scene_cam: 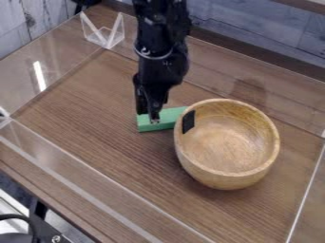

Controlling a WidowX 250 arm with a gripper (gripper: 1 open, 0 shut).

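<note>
A black gripper (152, 102) hangs from the arm at the top centre, its fingertips over a green block (156, 121), shut with nothing visible between the fingers. The green block lies flat on the wooden table, its right end against or beside a round tan bowl (226, 166). A small black patch is on the bowl's left rim. Whether the gripper touches the block is unclear.
The wooden table (89, 152) is mostly clear to the left and front. Clear plastic pieces stand at the left edge and back left. Black cables lie at the bottom left corner.
</note>
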